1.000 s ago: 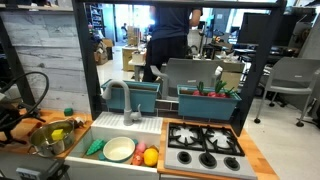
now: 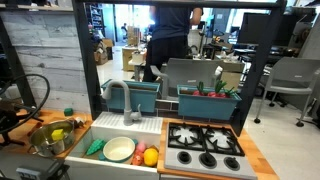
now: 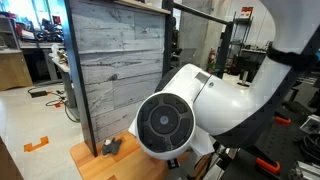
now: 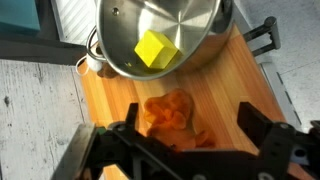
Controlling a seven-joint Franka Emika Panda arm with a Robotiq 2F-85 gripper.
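In the wrist view, my gripper is open, its dark fingers spread wide to the left and right. An orange, crumpled-looking item [image 4: 170, 108] lies on the wooden counter in the gap between them as seen from above; what it is made of is unclear. Just beyond it stands a metal pot [image 4: 190, 57] with a yellow block [image 4: 155, 48] inside. Exterior view 1 shows the same pot [image 2: 40, 146] at the left end of the counter. The big white arm hides the gripper's work area in exterior view 2.
The sink beside the pot holds a pale bowl [image 2: 119, 149], a red round item [image 2: 150, 157] and a green one. Farther right is the stove [image 2: 207, 148]. A pot handle [image 4: 262, 28] sticks out on the left. A wood-panel wall [image 3: 118, 70] stands behind the counter.
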